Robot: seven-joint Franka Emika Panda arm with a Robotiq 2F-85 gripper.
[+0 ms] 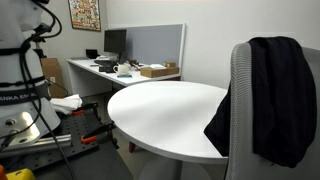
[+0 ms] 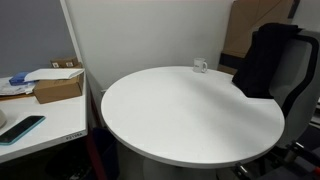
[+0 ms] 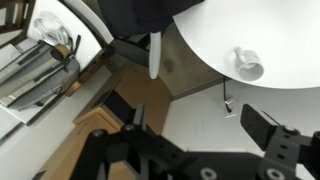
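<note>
My gripper stands open at the bottom of the wrist view, its black fingers wide apart and nothing between them. A white mug [image 3: 248, 65] lies ahead of the right finger in that view. It is on the white round table [image 3: 205, 35], and exterior view 2 has the mug [image 2: 200, 65] at the table's far edge. Over the grey chair [image 1: 240, 115] hangs a dark cloth [image 1: 275, 95]. In exterior view 1 the arm [image 1: 20, 75] is at the left, beside the table, and the mug cannot be made out on the table top.
The middle of the table top [image 2: 190, 110] is bare. A white desk [image 2: 45, 125] to the side carries a cardboard box [image 2: 58, 88] and a phone [image 2: 22, 130]. Tall brown cardboard [image 2: 248, 25] stands behind the chair. The chair back rises at the table's edge.
</note>
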